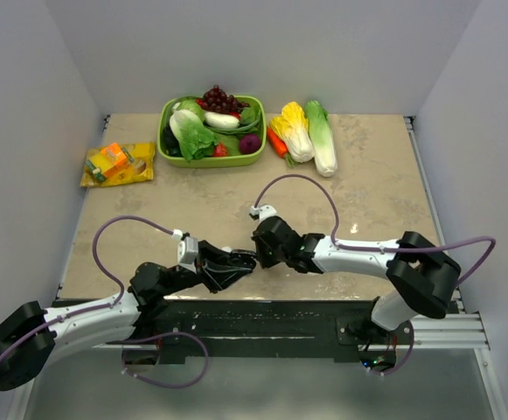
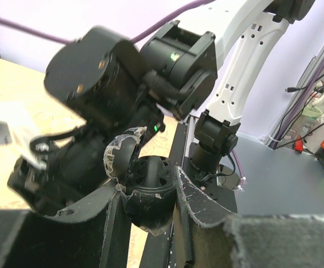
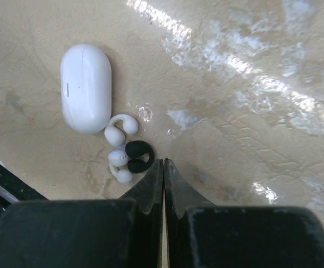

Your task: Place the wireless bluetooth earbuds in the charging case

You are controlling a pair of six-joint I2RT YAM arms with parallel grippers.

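A black charging case point(image 2: 152, 204) with its lid raised is pinched in my left gripper, which is shut on it and holds it above the table. In the right wrist view my right gripper is shut, its fingertips together and nothing showing between them. Just left of those tips lies a black earbud point(image 3: 135, 148) on the table, close against a white earbud point(image 3: 119, 158). A second white earbud point(image 3: 115, 135) lies above them, touching the closed white case point(image 3: 86, 88). The right fingertips are hard to make out in the top view.
A green basket point(image 1: 163, 131) of vegetables stands at the back, with cabbages point(image 1: 322, 144) beside it and a yellow bag point(image 1: 135, 164) to the left. Both arms meet closely at the front middle. Table room right of the earbuds point(image 3: 251, 139) is clear.
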